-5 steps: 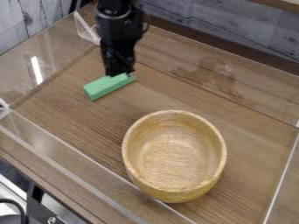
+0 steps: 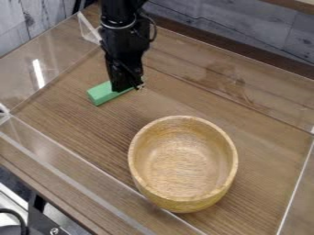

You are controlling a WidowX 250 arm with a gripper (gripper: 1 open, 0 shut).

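My black gripper [image 2: 127, 81] is low over the wooden table, at the right end of a green block [image 2: 106, 94], partly covering it. Its fingers look close together; whether anything is between them is hidden. A round, pale tan bowl [image 2: 183, 128] stands empty at the lower right, apart from the block.
The table [image 2: 233, 83] is clear to the right of my arm and above the bowl. Its edges run along the lower left and the back, with cables below at the bottom left.
My gripper has come forward and down toward the viewer, onto the right part of the green block, which it now partly hides. The bowl has not moved.
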